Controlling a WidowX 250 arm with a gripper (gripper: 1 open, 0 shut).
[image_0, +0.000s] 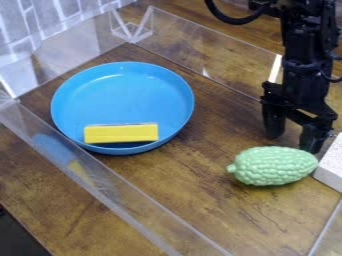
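The black robot gripper (297, 125) hangs at the right side of the camera view, low over the wooden table, just behind a green bumpy vegetable toy (271, 166). Whether its fingers are open or shut is hard to make out against the dark body. A blue plate (123, 100) sits at the left with a yellow block (120, 133) lying on its front part.
Clear walls border the wooden work area (160, 200) at left and back. A white textured block (331, 170) lies at the right edge beside the green toy. The table's middle and front are clear.
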